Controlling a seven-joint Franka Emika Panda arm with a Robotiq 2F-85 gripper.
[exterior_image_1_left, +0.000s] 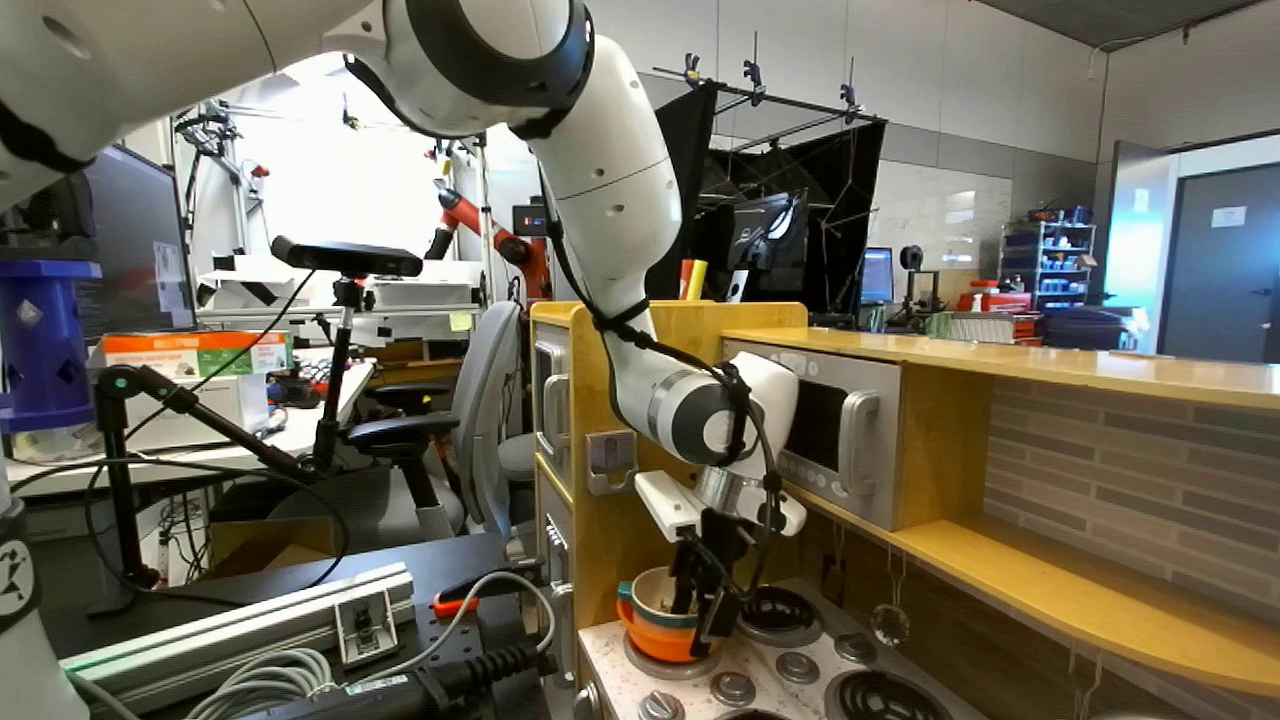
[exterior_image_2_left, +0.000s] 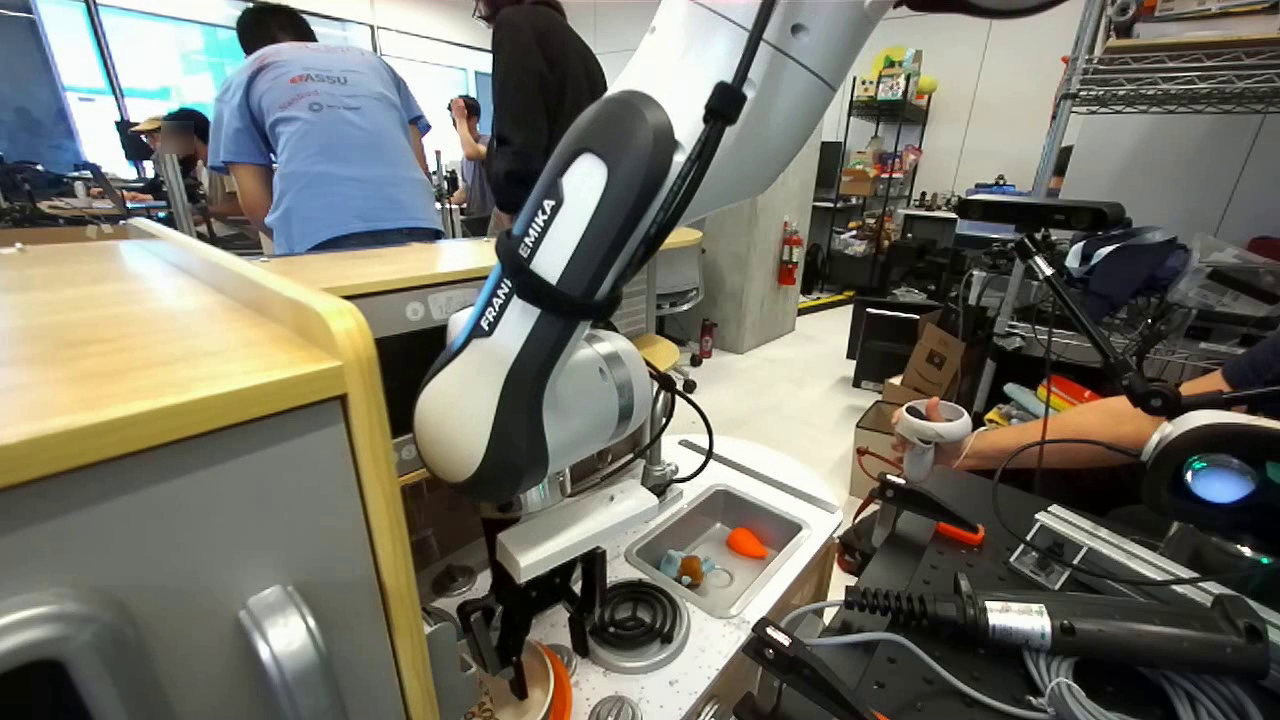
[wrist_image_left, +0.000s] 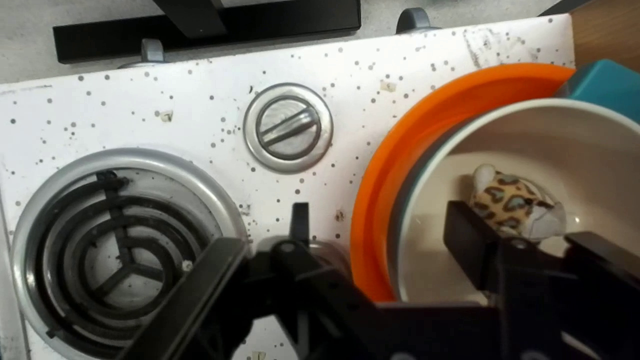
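An orange bowl stands on the stove's corner burner. Nested in it is a cream bowl (wrist_image_left: 432, 252), holding a small leopard-print plush toy (wrist_image_left: 510, 201). My gripper points down over the side of the bowl, its fingers spread apart. One finger (wrist_image_left: 465, 240) is inside the bowl beside the toy; the other (wrist_image_left: 300, 222) hangs outside the orange wall, so the rims lie in the gap. Nothing is visibly clamped. In exterior view 2, the cabinet hides most of the bowl, and the gripper (exterior_image_2_left: 552, 660) shows above the burner area.
A coil burner (exterior_image_2_left: 636, 614) lies beside the bowl, with a stove knob (wrist_image_left: 288, 128) close by. Past it, the sink (exterior_image_2_left: 786, 564) holds an orange item (exterior_image_2_left: 746, 542) and a small blue-brown toy (exterior_image_2_left: 687, 569). A microwave (exterior_image_1_left: 828, 420) and shelf overhang the stove.
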